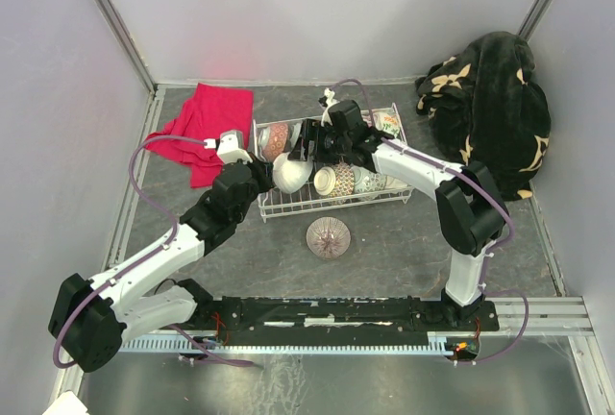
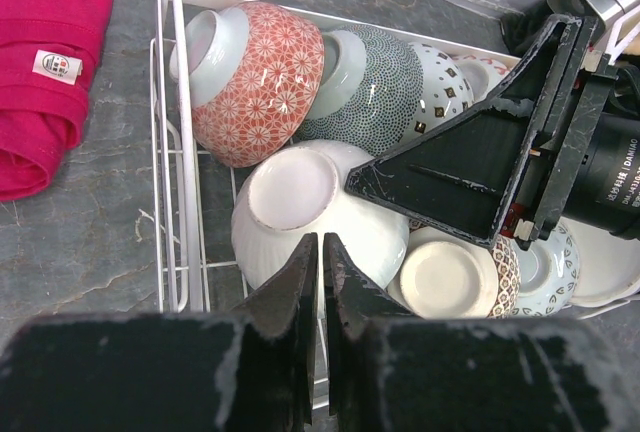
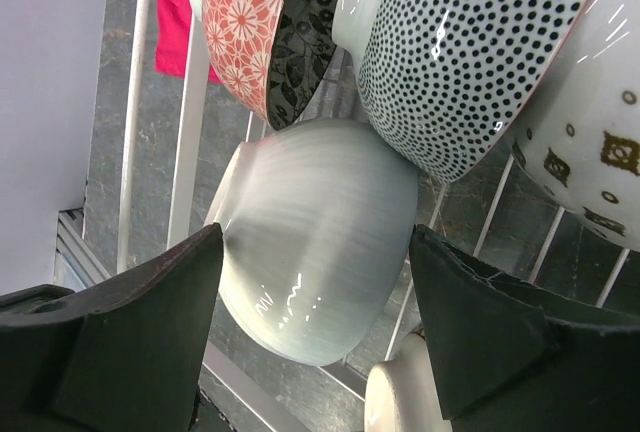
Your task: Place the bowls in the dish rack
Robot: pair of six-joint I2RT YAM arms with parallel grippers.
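Observation:
A white bowl [image 1: 291, 173] lies tilted in the left part of the wire dish rack [image 1: 298, 207], among patterned bowls, including a red one [image 2: 255, 92] and a grey dotted one [image 3: 450, 52]. In the left wrist view my left gripper is over the white bowl's near side, fingertips close together; whether they touch it is unclear. My right gripper stands open over the white bowl, which shows between its fingers; contact cannot be told.
A pink ribbed glass bowl [image 1: 328, 237] sits on the counter in front of the rack. A red cloth [image 1: 197, 125] lies back left, a dark patterned cloth [image 1: 485, 112] back right. The front counter is otherwise clear.

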